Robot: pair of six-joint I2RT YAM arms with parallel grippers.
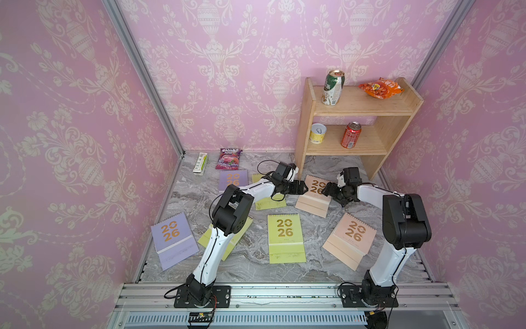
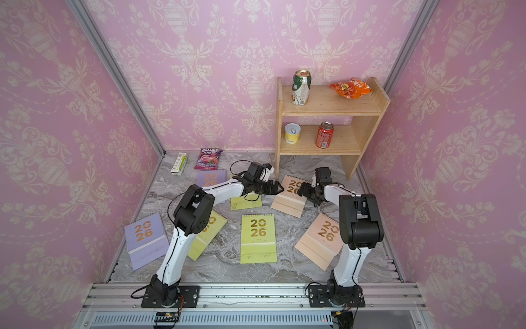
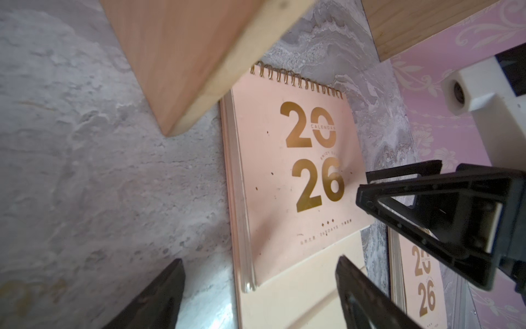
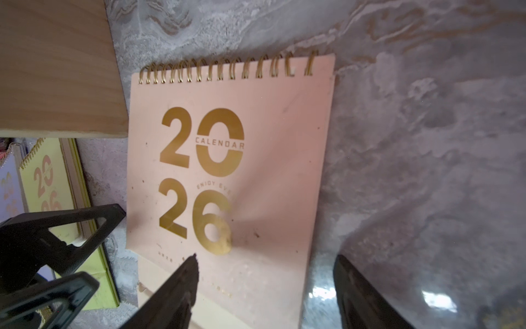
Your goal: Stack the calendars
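Observation:
A pink calendar lies at the back centre, beside the shelf's left post. My left gripper is low at its left side, my right gripper low at its right side; both stand open, fingers apart around the near edges. Another pink calendar lies front right, a yellow-green one front centre, a purple one front left. A second yellow-green calendar lies partly under my left arm; behind are another purple and yellow-green one, partly hidden.
A wooden shelf with cans and an orange packet stands back right, its post close over the pink calendar. A purple snack bag and small carton sit back left.

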